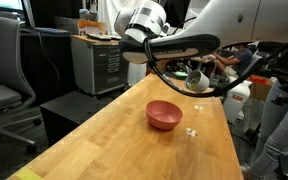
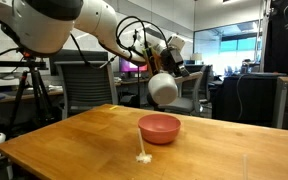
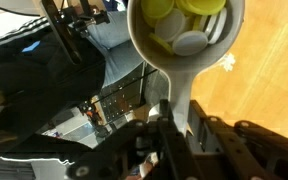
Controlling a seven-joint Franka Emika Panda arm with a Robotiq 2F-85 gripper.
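Observation:
A white cup (image 2: 164,90) hangs in the air over the red bowl (image 2: 160,127), held by its handle (image 3: 181,95). My gripper is shut on that handle, which runs between its dark fingers in the wrist view. Inside the cup lie several yellow and whitish round pieces. In exterior view 1 the cup (image 1: 197,82) appears tilted, up and to the right of the bowl (image 1: 164,115). The bowl stands upright on the wooden table, apart from the cup; its inside is empty.
Small white bits (image 1: 191,132) lie on the table (image 1: 104,140) near the bowl. Much of the tabletop is bare. An office chair (image 1: 4,95) and a dark cabinet (image 1: 99,65) stand beyond it.

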